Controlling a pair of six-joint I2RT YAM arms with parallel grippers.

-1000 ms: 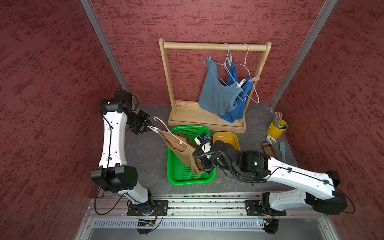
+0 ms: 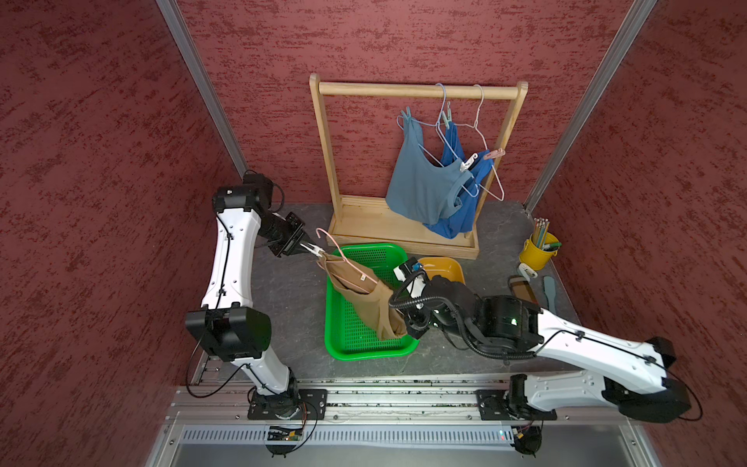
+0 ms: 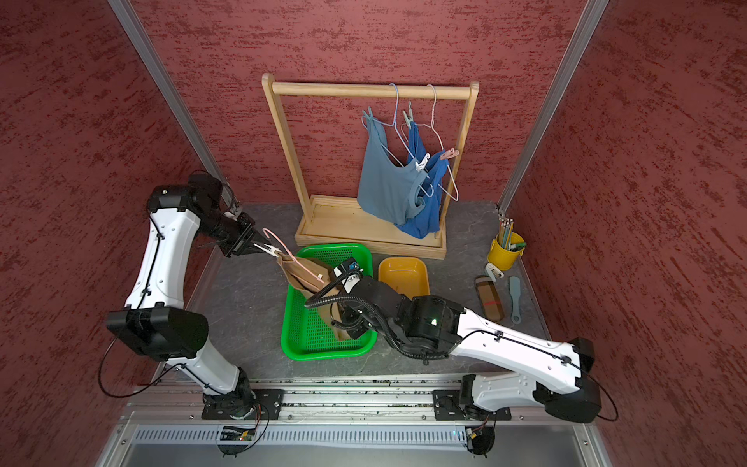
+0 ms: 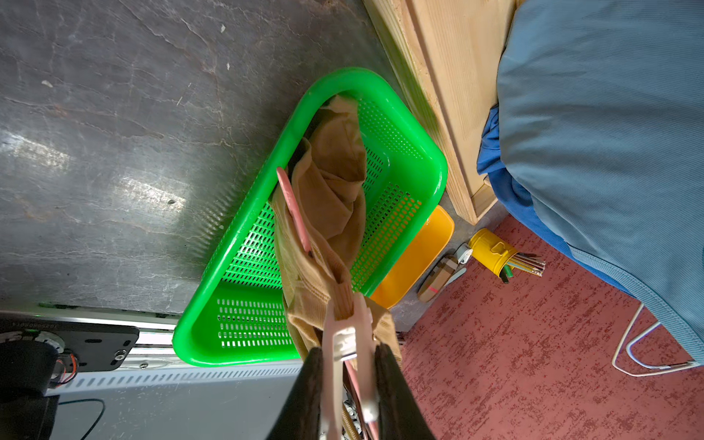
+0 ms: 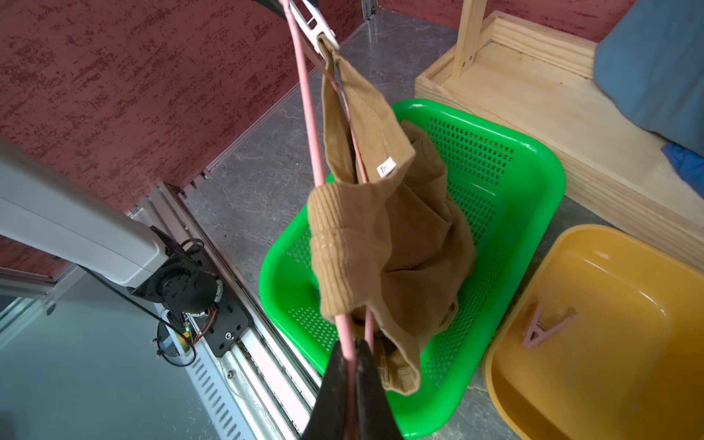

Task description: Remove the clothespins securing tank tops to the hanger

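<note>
A brown tank top [image 2: 365, 299] hangs on a pink hanger [image 2: 330, 237], slanting over the green basket [image 2: 333, 334]. At its left end a white clothespin [image 5: 315, 28] grips the strap, and my left gripper is shut on that clothespin. The pink hanger [image 5: 315, 132] runs down into my right gripper, which is shut on its far end. In the right wrist view no clothespin shows at that end; a pink clothespin [image 5: 544, 328] lies in the orange tray [image 5: 616, 366].
On the wooden rack [image 2: 404, 90] behind hang a grey-blue top [image 2: 424, 179] and a blue top [image 2: 459, 222], both with clothespins. A yellow pencil cup [image 2: 535, 255] and small tools stand at the right. Table left of the basket is bare.
Both grippers have shifted to the right, carrying the hanger and brown tank top with them. The white clothespin is still at the strap in the left gripper.
</note>
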